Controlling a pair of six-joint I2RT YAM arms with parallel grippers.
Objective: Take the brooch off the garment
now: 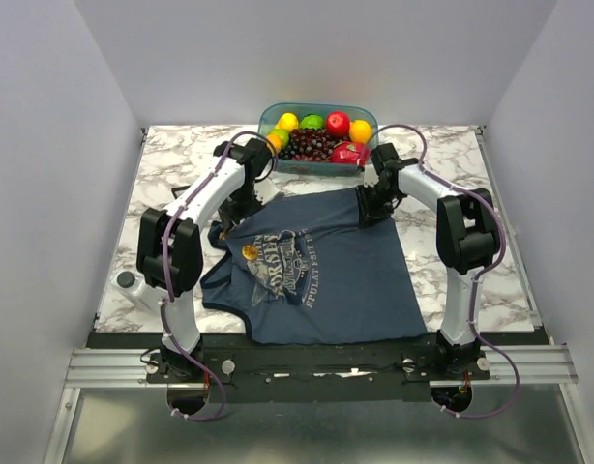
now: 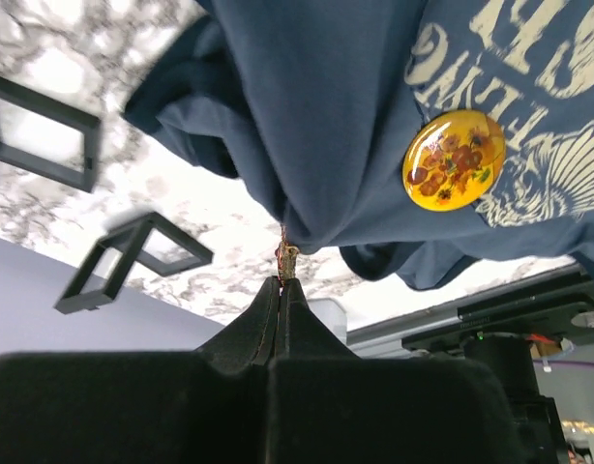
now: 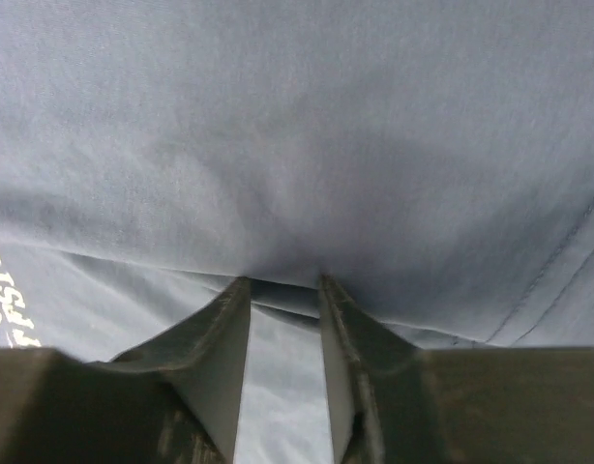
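The dark blue garment (image 1: 360, 280) lies on the marble table, its printed part bunched. On it shows an oval amber brooch with a floral picture (image 2: 454, 159), seen from above as an amber disc (image 1: 250, 252). At the cloth's edge hangs a small gold ornament (image 2: 285, 253), and the closed fingertips of my left gripper are shut on it. The ornament still touches the cloth. My right gripper is part open over a fold of the garment, with a gap between its fingertips; whether they touch the cloth I cannot tell.
A blue basket (image 1: 316, 107) of fruit stands behind the garment. At the left front lies a white cylinder (image 1: 134, 286). A black frame-like stand (image 2: 142, 253) is left of the left gripper. Bare marble (image 1: 452, 290) shows at the right.
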